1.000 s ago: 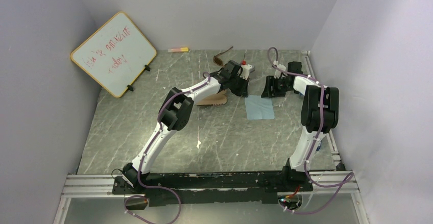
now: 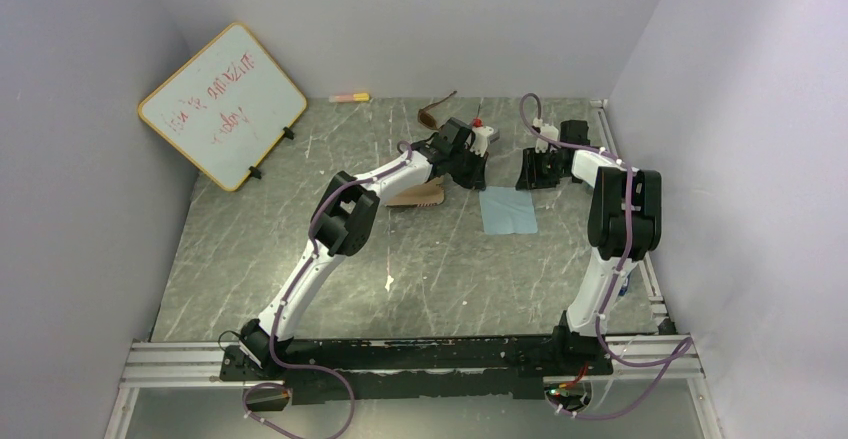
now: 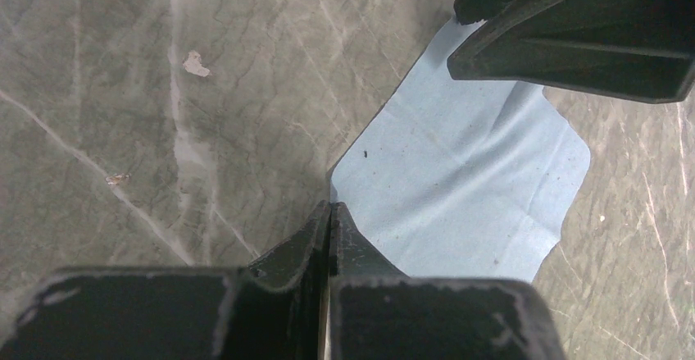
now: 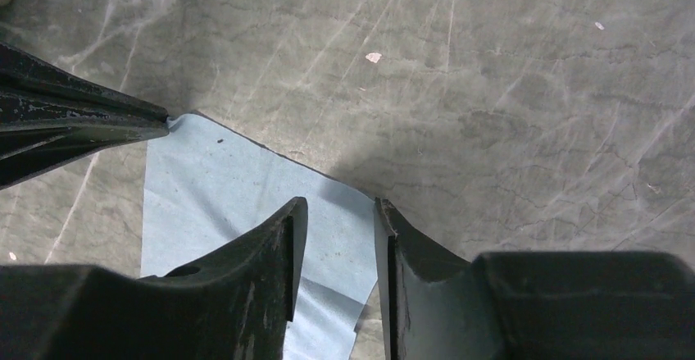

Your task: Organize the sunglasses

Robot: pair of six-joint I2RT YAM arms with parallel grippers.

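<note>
A pale blue cloth (image 2: 508,211) lies flat right of the brown board. My left gripper is shut on the cloth's upper left corner. My right gripper is part open over the upper right corner, its fingertips at that edge; I cannot tell whether they touch it. Brown sunglasses (image 2: 428,119) lie at the back, behind the left gripper.
A brown board (image 2: 410,197) lies under the left arm. A whiteboard (image 2: 222,106) stands at the back left, and a yellow-pink item (image 2: 350,97) lies at the back. The table's left and front areas are clear.
The right gripper has shifted very slightly to the right over the cloth's corner. The left arm and the cloth look unmoved.
</note>
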